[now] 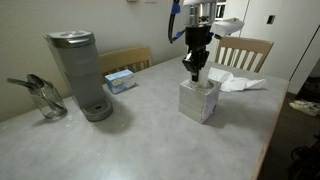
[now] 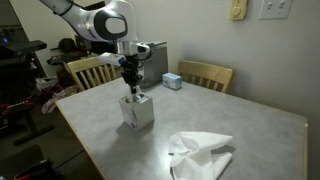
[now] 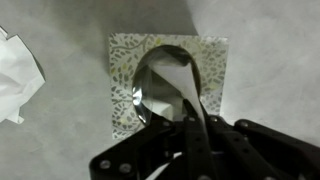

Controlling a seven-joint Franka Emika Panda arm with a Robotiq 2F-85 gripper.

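A square tissue box (image 3: 125, 72) with a leafy pattern stands on the table, its round opening facing up. Out of the opening comes a white tissue (image 3: 180, 78), narrowing up to my gripper's fingertips. My gripper is shut right over the opening, with the tissue's end seemingly pinched between its fingers. From the side, the gripper (image 1: 193, 78) points down at the top of the box (image 1: 198, 102). The other exterior view has the gripper (image 2: 134, 92) just over the box (image 2: 137, 112). The tissue's lower part is hidden inside.
A crumpled white cloth or tissue (image 2: 200, 155) lies on the table near the box. A grey coffee machine (image 1: 82, 75), a small blue-and-white box (image 1: 120, 81) and a glass of utensils (image 1: 48, 98) stand farther off. The table's middle (image 1: 130, 140) is clear.
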